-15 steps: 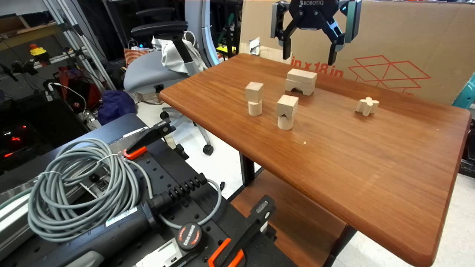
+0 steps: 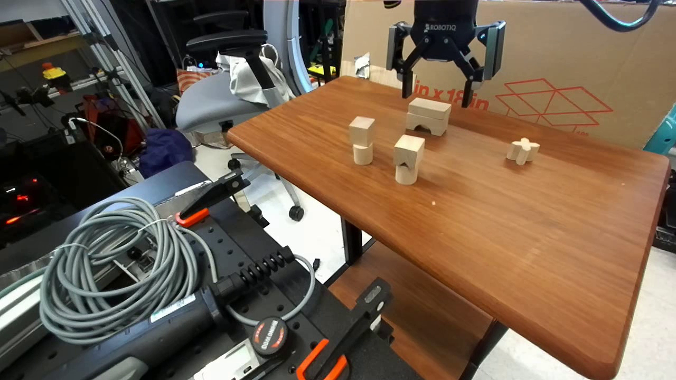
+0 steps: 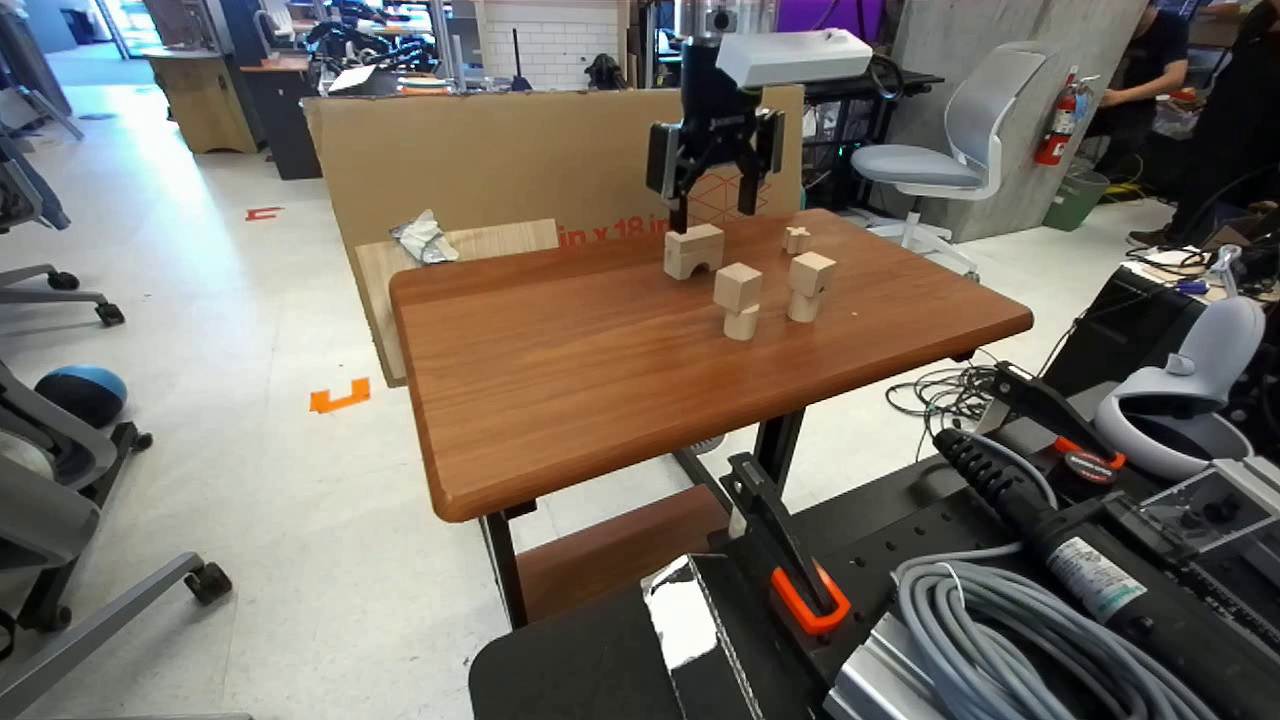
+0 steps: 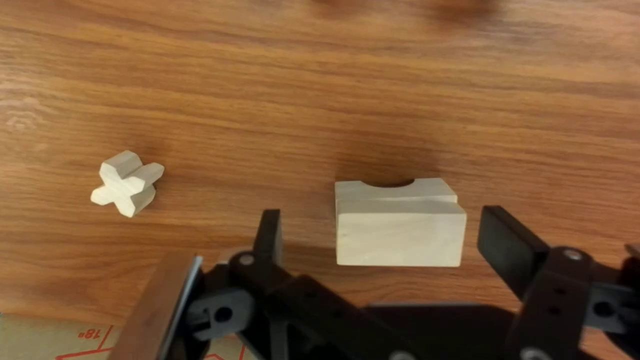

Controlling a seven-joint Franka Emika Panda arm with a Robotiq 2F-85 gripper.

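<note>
My gripper (image 2: 437, 100) stands open above the far side of the table, nothing between its fingers. Below it, a flat wooden block (image 2: 431, 106) rests on an arch-shaped wooden block (image 2: 425, 123). In the wrist view the flat block (image 4: 400, 238) appears between my two fingertips, lower down, with the arch block (image 4: 393, 190) showing past its edge. Nearer the front stand two small stacks: a cube (image 2: 362, 130) on a cylinder (image 2: 363, 154), and a notched block (image 2: 409, 151) on another cylinder (image 2: 406, 174). A cross-shaped wooden piece (image 4: 124, 183) stands apart from them.
A large cardboard sheet (image 3: 504, 156) rises along the table's far edge, close behind my gripper. Much of the wooden table top (image 2: 538, 240) is bare, especially in front of the cross-shaped piece.
My gripper has come down and shifted slightly left in exterior view 1, still open. The blocks have stayed where they were.
</note>
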